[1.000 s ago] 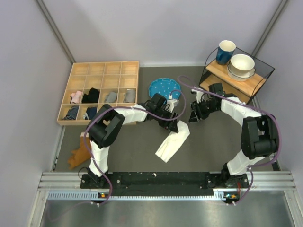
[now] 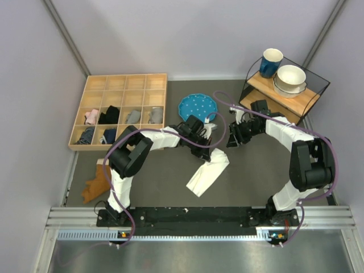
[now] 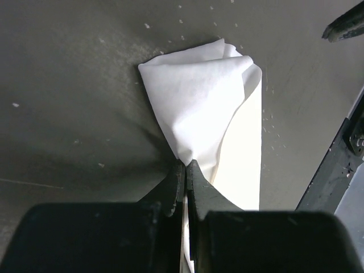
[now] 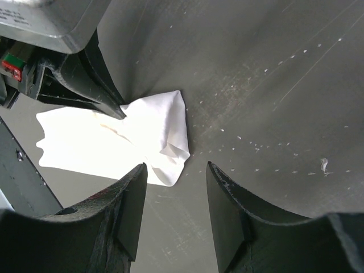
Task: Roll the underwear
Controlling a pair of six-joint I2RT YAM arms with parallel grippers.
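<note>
The white underwear (image 2: 202, 176) lies in a long folded strip on the dark table, its upper end bunched and turned over. My left gripper is shut on that upper end, pinching the fabric at its fingertips; the right wrist view also shows its fingers pressed into the white cloth (image 4: 156, 131). My right gripper hangs to the right of the cloth, fingers apart, with nothing between them.
A wooden divided box (image 2: 119, 79) with folded clothes is at the back left, a blue dotted plate (image 2: 193, 105) at the back, a shelf with dishes (image 2: 267, 88) at the back right, and an orange cloth (image 2: 94, 187) at the left. The table's right side is clear.
My left gripper has moved slightly down toward the front with the cloth's upper end, which shifted a little, and its fingers have closed on it. The right arm looks unchanged.
</note>
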